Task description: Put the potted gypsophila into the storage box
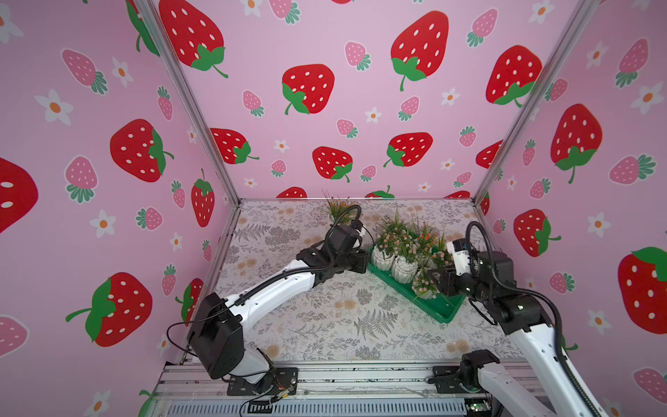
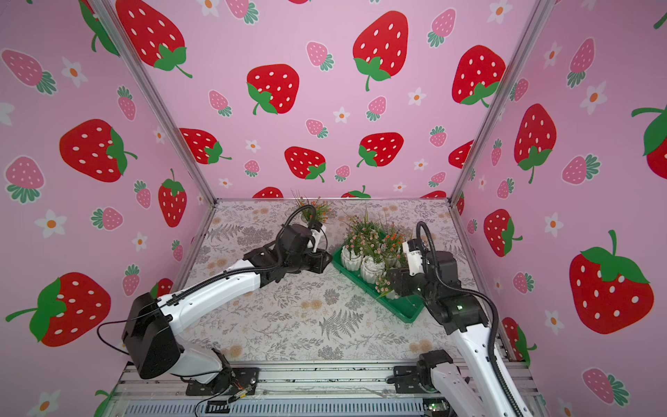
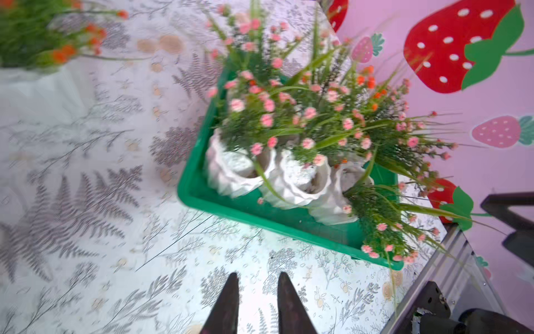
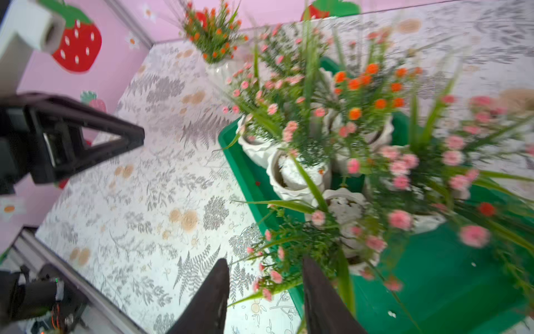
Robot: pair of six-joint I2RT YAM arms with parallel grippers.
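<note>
The green storage box (image 1: 444,305) holds several white pots of pink and orange gypsophila, such as the pot (image 3: 239,167) at its left end. In the right wrist view the front pot (image 4: 356,264) leans, its flowers spilling over the near rim. One more orange-flowered gypsophila (image 1: 338,206) stands outside the box at the back; its white pot (image 3: 41,97) shows in the left wrist view. My left gripper, fingers apart and nothing between them, hangs left of the box. My right gripper is open above the box's front part, close to foliage.
Patterned table (image 1: 291,326) lies bare at the left and front. Free floor shows in the box's near right end (image 4: 445,278). Strawberry-print walls (image 1: 333,104) close off the back and sides. Both arms flank the box.
</note>
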